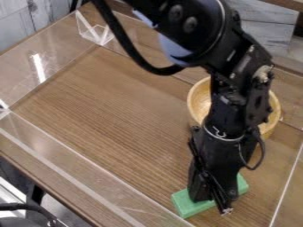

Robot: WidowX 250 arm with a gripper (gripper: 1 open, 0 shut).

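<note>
My black gripper (214,196) points down at the lower right, low over a green block (189,203) that lies on the wooden surface and shows on both sides of the fingers. The gripper looks narrowed, but whether anything is between its fingers is hidden. Behind the arm sits a tan bowl (199,99), partly covered by it.
The wooden table (101,115) is clear at the left and middle. Clear plastic edging runs along the left and front, with a small clear piece (97,28) at the back left corner. A cable arches over the upper left.
</note>
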